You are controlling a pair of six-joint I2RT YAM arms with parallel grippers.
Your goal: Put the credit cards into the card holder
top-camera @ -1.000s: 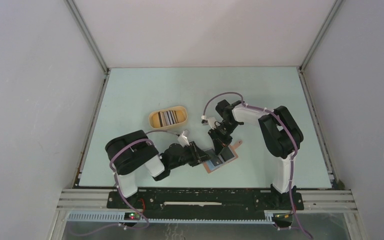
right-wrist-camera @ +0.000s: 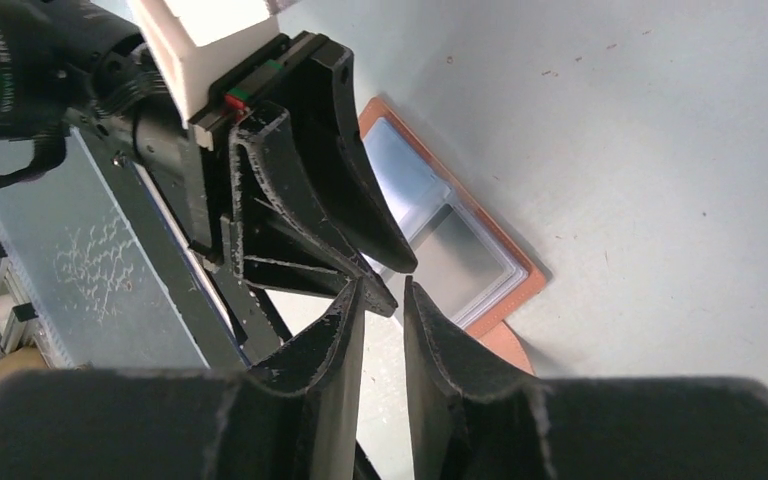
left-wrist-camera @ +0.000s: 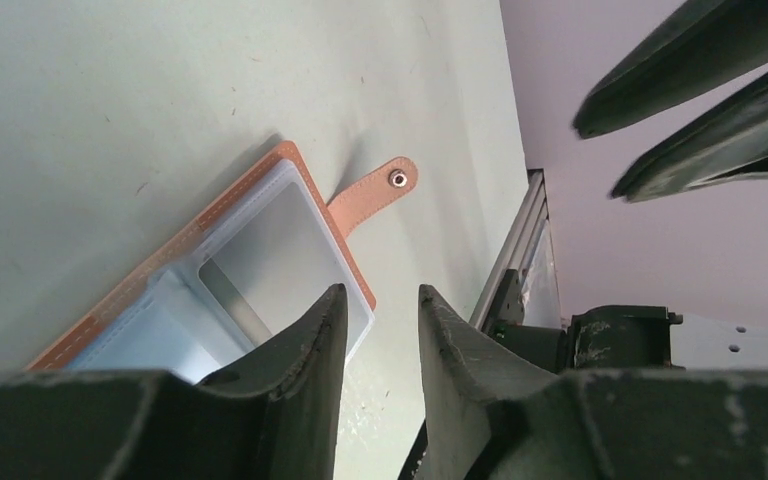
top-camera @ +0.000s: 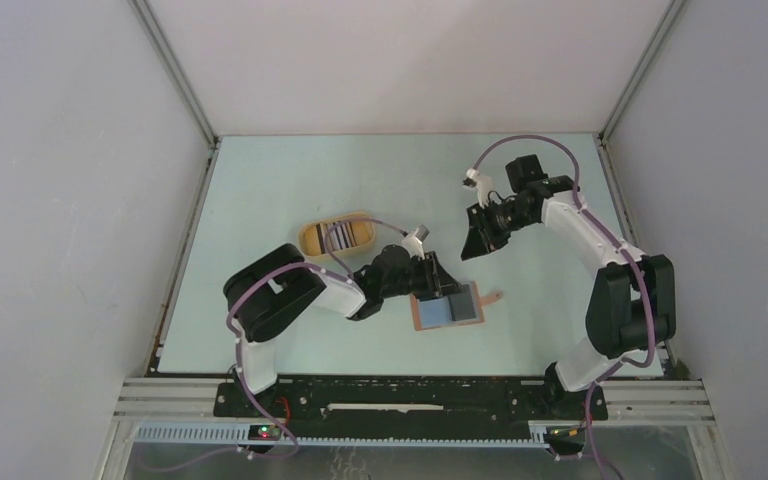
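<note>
The open card holder (top-camera: 464,310), leather-edged with clear and blue sleeves and a snap strap, lies flat at the table's front middle. A wooden tray (top-camera: 312,240) holding several cards stands to its upper left. My left gripper (top-camera: 440,287) hovers over the holder's upper edge, its fingers slightly apart with nothing visible between them; in the right wrist view it partly hides the holder. My right gripper (top-camera: 475,247) is raised to the upper right of the holder, fingertips a little apart and empty in its wrist view.
The back of the table (top-camera: 360,165) and the far right side are clear. Walls border both sides and the back; a rail runs along the front.
Both arms have moved toward the back and rightward, away from where they met over the holder. The holder now sits slightly farther back and straighter.
</note>
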